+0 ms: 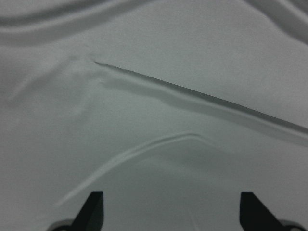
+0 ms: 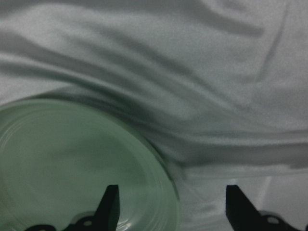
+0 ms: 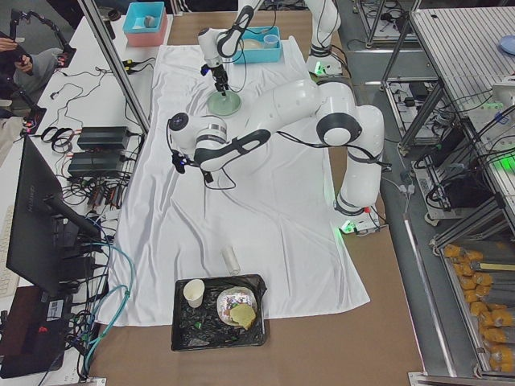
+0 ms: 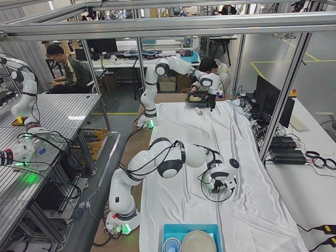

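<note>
A green plate (image 3: 224,104) lies on the white cloth (image 3: 265,193). My right gripper (image 3: 219,80) hangs open over it; in the right wrist view its fingertips straddle the rim of the plate (image 2: 67,159), with nothing held. My left gripper (image 3: 191,165), also open, is over bare cloth toward the middle; the left wrist view shows only wrinkled cloth (image 1: 159,110) between and ahead of its fingers.
A black tray (image 3: 185,330) with a cup, a small plate and yellow food sits at one end, a white cylinder (image 3: 230,260) beside it. A blue bin (image 4: 170,231) with dishes is at the other. The cloth between is largely clear.
</note>
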